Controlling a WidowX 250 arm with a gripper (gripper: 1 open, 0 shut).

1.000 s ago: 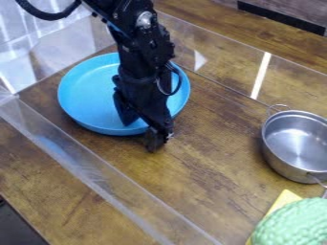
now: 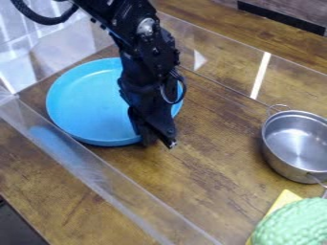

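The black robot arm reaches down from the top to the gripper [image 2: 151, 134], which sits low at the right edge of a blue round plate [image 2: 79, 100]. Its fingers are dark against the wooden table and the plate's rim; the gripper looks shut, with nothing visible between the fingers. The arm hides the plate's right part.
A steel pot [image 2: 296, 145] stands at the right. A green textured object [image 2: 292, 226] rests on a yellow item in the lower right corner. Clear plastic strips border the work area. The wooden table [image 2: 192, 187] is bare just below and right of the gripper.
The plate has moved a little to the left from a second ago. The gripper has shifted slightly at the plate's right edge, its shape turned somewhat.
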